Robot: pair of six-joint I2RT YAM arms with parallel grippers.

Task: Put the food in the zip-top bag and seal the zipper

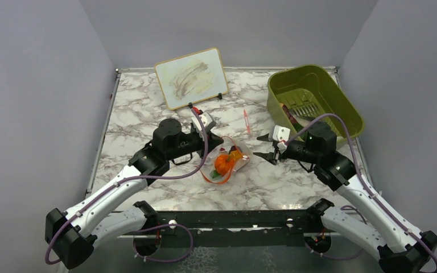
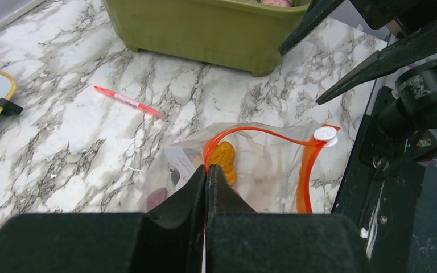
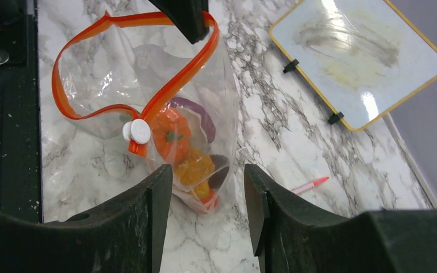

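Observation:
The clear zip top bag (image 1: 242,164) with its orange rim stands open on the marble table. Inside show an orange pumpkin-like food (image 3: 170,135), a yellow piece (image 3: 194,169) and a dark purple one (image 3: 205,122). My left gripper is shut on the bag's orange rim, which runs between its fingertips. A white zipper slider sits at the rim's opposite corner, also seen as the white slider (image 2: 325,134) in the left wrist view. My right gripper (image 1: 258,146) is open to the right of the bag, apart from it, with nothing between its fingers.
An olive green bin (image 1: 350,116) with some items in it stands at the back right. A red-and-white pen (image 1: 246,121) lies behind the bag. At the back leans a whiteboard (image 1: 191,78). The table's front strip is clear.

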